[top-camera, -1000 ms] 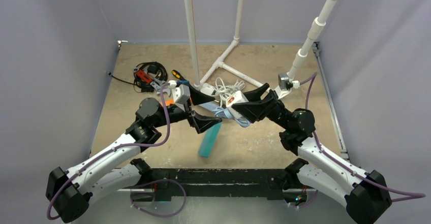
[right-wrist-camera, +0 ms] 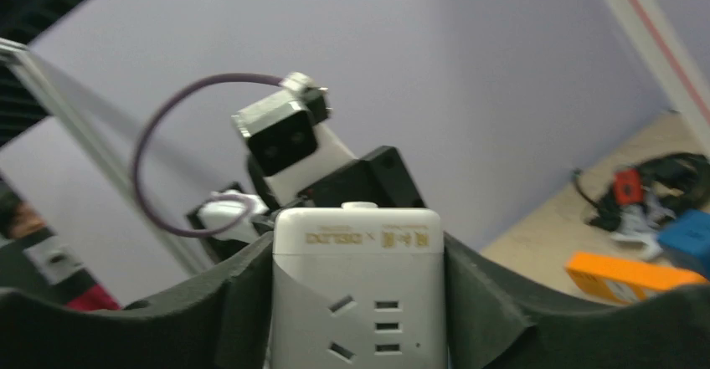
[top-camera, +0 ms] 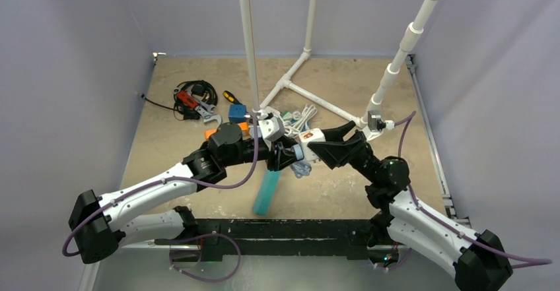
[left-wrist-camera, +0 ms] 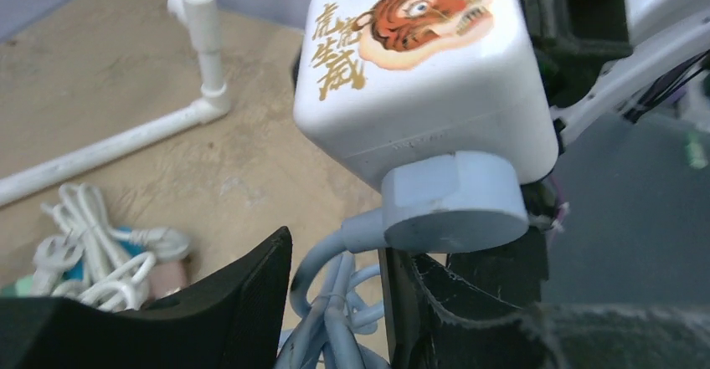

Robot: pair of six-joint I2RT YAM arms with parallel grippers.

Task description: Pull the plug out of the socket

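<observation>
The white socket block [left-wrist-camera: 419,105] with a tiger print is held in the air. My right gripper is shut on it, a finger against each side. In the right wrist view, the socket's slotted face [right-wrist-camera: 360,327] looks towards the camera with no plug in it. The grey-blue plug [left-wrist-camera: 452,206] sits against another face; whether its prongs are fully in is hidden. Its looped grey-blue cable [left-wrist-camera: 322,327] runs down between the fingers of my left gripper, which is shut around it. From above, the left gripper is just left of the socket [top-camera: 310,138].
White coiled cable [top-camera: 300,121] lies behind the grippers. A teal strip [top-camera: 267,193] rests below them. At the back left are black cable with tools [top-camera: 195,99] and a blue box [top-camera: 237,113]. White pipes [top-camera: 322,101] frame the back. Front right of the table is bare.
My left gripper moved right from open and apart, and shut around the plug's cable. The cable bundle now bunches below its fingers. The right gripper shifted slightly with the socket.
</observation>
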